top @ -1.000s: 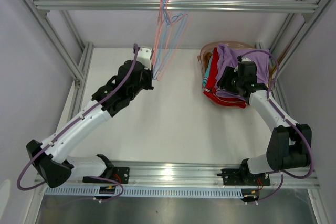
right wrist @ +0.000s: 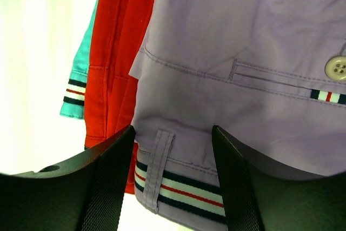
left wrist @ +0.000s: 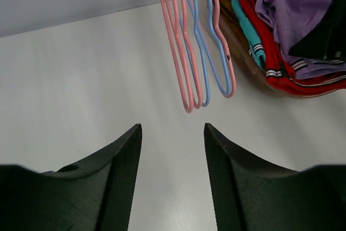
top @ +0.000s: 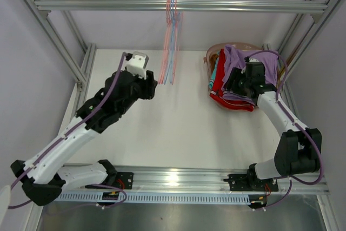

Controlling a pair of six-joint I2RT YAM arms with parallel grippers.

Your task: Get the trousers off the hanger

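Note:
Pink and blue hangers (top: 172, 52) hang bare from the top rail, their lower loops (left wrist: 190, 106) in front of my left gripper, which stands open and empty to their left in the top view. A folded pile of lilac (top: 248, 60), red (right wrist: 108, 36) and teal (right wrist: 81, 74) garments with striped bands lies in the basket at right. My right gripper is open over the lilac garment, its fingertips at the cloth; whether they touch is unclear.
The basket (top: 211, 58) stands at the back right. An aluminium rail (top: 108, 4) spans the top. The middle and left of the white board (top: 162, 128) are clear.
My left gripper has moved left and toward the front, away from the hangers, which have swung to hang straighter and closer together. The right arm has stayed in place.

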